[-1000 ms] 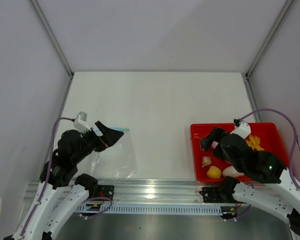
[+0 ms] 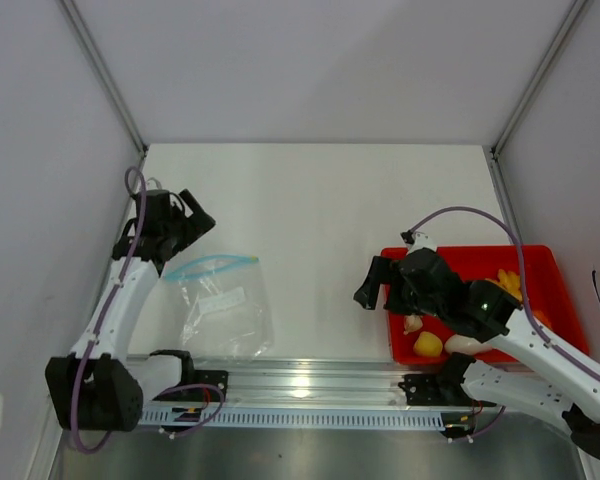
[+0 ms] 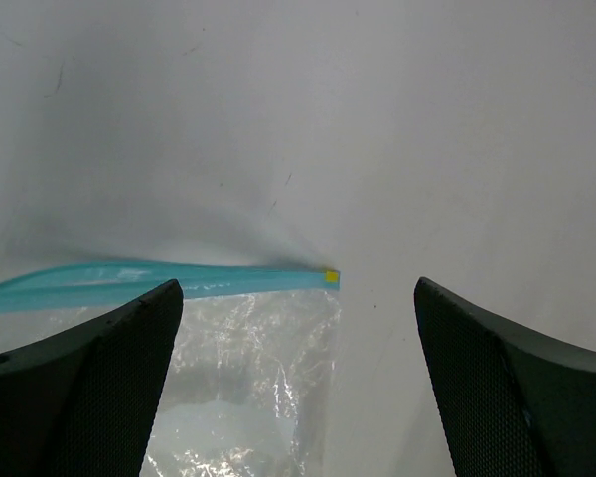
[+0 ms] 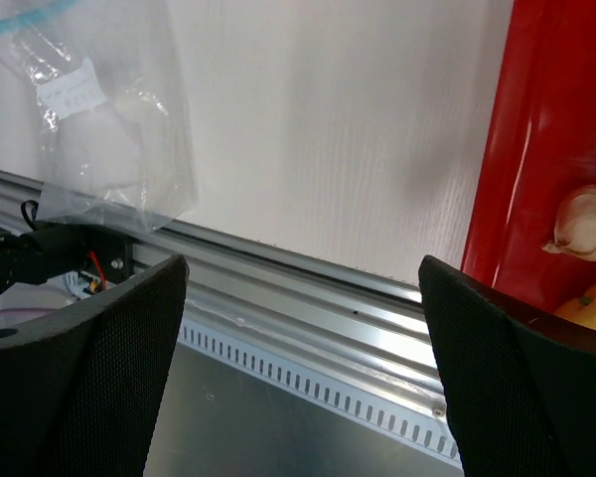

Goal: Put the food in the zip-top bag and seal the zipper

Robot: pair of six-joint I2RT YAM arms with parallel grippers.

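Observation:
The clear zip top bag [image 2: 229, 312] lies flat on the left of the white table, its blue zipper strip [image 2: 212, 264] toward the back. In the left wrist view, a yellow tab [image 3: 332, 277] ends the zipper [image 3: 228, 280]. My left gripper is open above that end, with nothing held. Food sits in the red bin [image 2: 572, 315] at the right: garlic [image 2: 412, 323], a round yellow item [image 2: 428, 344], a pale long item [image 2: 467, 344] and yellow pieces [image 2: 509, 281]. Open and empty, my right gripper hangs near the bin's left edge.
Metal rails [image 2: 300, 378] run along the table's front edge. The middle and back of the table [image 2: 310, 200] are bare. My right arm covers part of the bin, and walls close in both sides.
My left gripper has moved left and back, uncovering more of the bag's zipper. The right gripper has shifted left from over the bin to its left edge. Bag and food look unmoved.

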